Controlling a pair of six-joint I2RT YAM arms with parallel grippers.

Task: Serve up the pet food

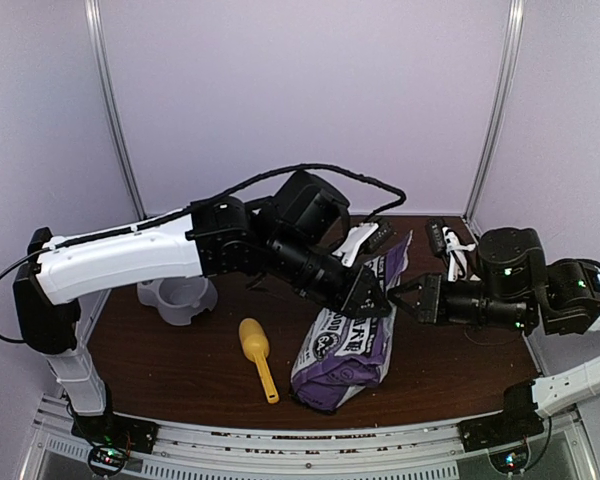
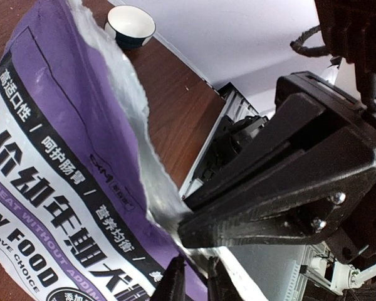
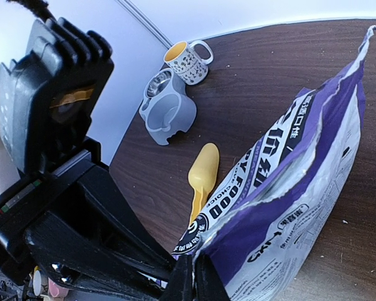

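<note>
A purple and white pet food bag (image 1: 335,355) lies mid-table under both grippers, its crimped top edge running lengthwise. At that edge are my left gripper (image 1: 378,300) and my right gripper (image 1: 400,296), close together. The right one is shut on the edge, as the right wrist view shows at the bottom. The left one's fingers rest at the silver seam in the left wrist view; how far apart they are is unclear. A yellow scoop (image 1: 256,350) lies left of the bag, and a grey pet bowl (image 1: 178,310) sits further left.
A patterned mug (image 3: 188,69) stands beside the grey bowl. A white and dark bowl (image 2: 130,25) appears near the table's edge in the left wrist view. Table on the right around the bag is mostly bare.
</note>
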